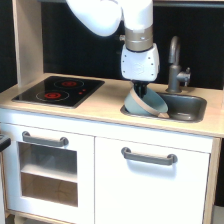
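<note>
A teal, bowl-like dish (152, 103) with a paler edge sits tilted at the left side of the dark sink (184, 107), partly across the sink's front rim. The white arm comes down from above, and its gripper (140, 90) points downward with dark fingers right at the dish's upper left part. The fingers overlap the dish and look dark against the dark backdrop, so whether they are closed around its edge is unclear. Part of the dish is hidden behind the gripper.
A dark tap (175, 65) rises behind the sink, close to the arm's right. On the left of the wooden counter (105, 105) lies a black hob (60, 91) with red rings. White cabinets (150, 190) with dark handles stand below. Counter between hob and sink is clear.
</note>
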